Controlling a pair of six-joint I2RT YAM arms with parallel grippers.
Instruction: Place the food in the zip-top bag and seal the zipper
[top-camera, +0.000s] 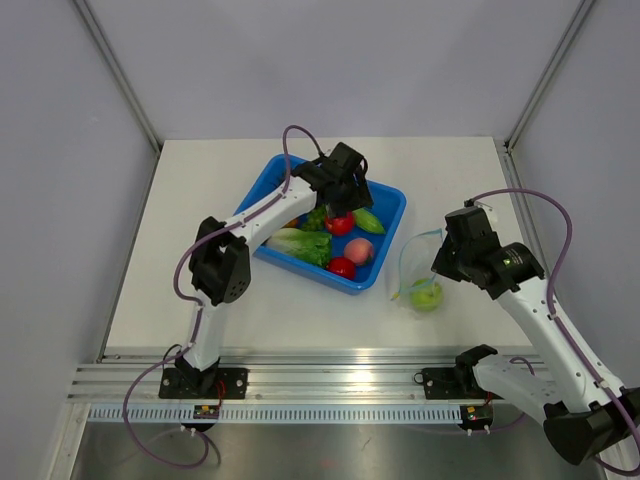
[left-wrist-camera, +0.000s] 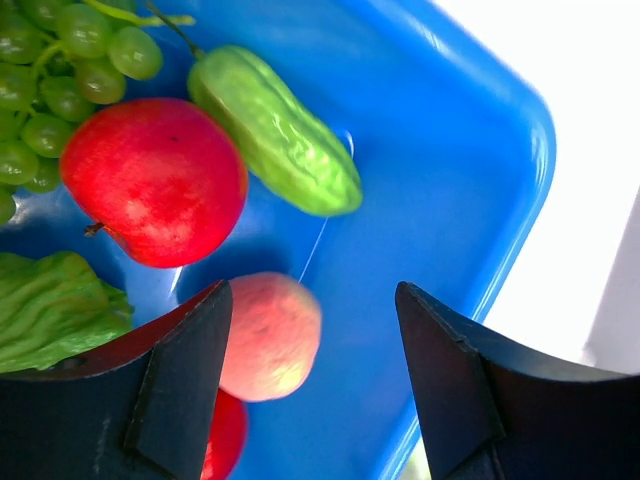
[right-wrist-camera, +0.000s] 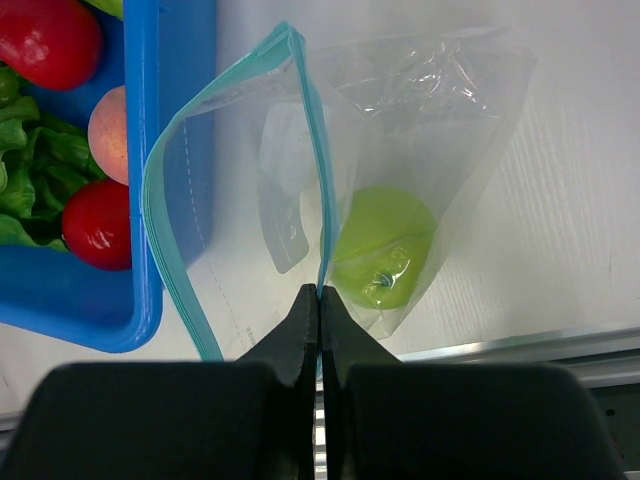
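The clear zip top bag (right-wrist-camera: 400, 100) has a teal zipper rim spread into a wide mouth, and a green apple (right-wrist-camera: 385, 245) lies inside it. My right gripper is shut on the teal rim at the near side of the mouth. Over the blue bin (top-camera: 392, 235) my left gripper stands open, nothing between its fingers. In the left wrist view a peach (left-wrist-camera: 270, 335) lies beside the left finger's tip, below a red apple (left-wrist-camera: 160, 180) and a green cucumber-like vegetable (left-wrist-camera: 275, 130). A tomato (left-wrist-camera: 224, 435) is partly hidden by that finger.
Green grapes (left-wrist-camera: 75, 75) and leafy lettuce (left-wrist-camera: 55, 310) fill the bin's left side. The bin's raised wall stands close to the bag. Clear white table (top-camera: 160, 280) extends left of the bin and behind the bag.
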